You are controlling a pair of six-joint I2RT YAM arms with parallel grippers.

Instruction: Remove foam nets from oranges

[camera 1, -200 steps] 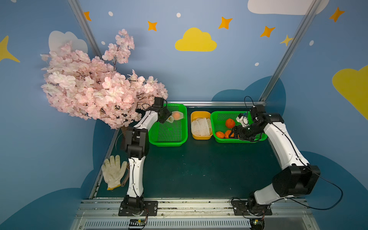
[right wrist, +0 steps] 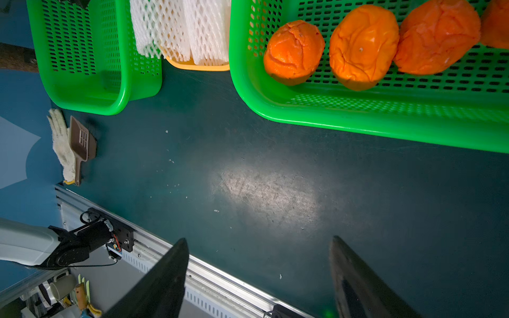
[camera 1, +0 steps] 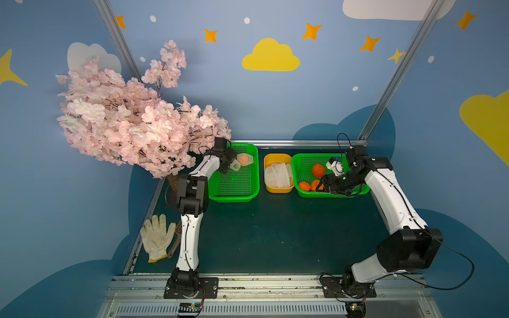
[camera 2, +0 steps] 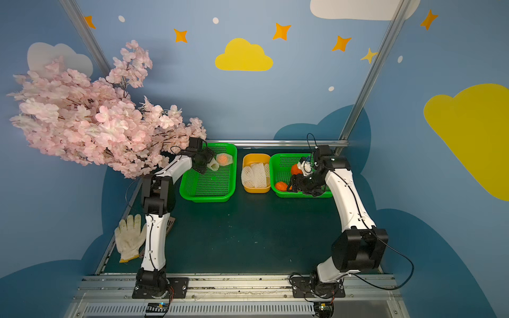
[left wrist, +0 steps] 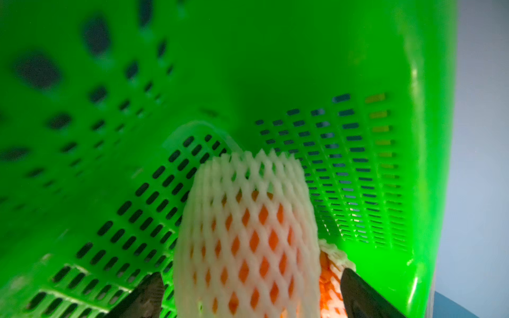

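In the left green basket (camera 1: 233, 195), two netted oranges lie toward the back; the left wrist view shows a foam-netted orange (left wrist: 251, 249) between the open fingers of my left gripper, with a second netted orange (left wrist: 333, 281) beside it. My right gripper stands open and empty near the right green basket (right wrist: 371, 132), which holds several bare oranges (right wrist: 363, 45). The yellow basket (camera 1: 278, 188) between the green baskets holds loose white foam nets (right wrist: 204, 29).
A cherry-blossom tree (camera 1: 116, 122) crowds the back left. A glove (camera 1: 156, 238) and a brown scoop (right wrist: 79, 143) lie at the left edge. The front middle of the table (camera 1: 281, 233) is clear.
My left arm has shifted slightly over the last second, its gripper staying over the left green basket. The right arm and the baskets look unchanged.
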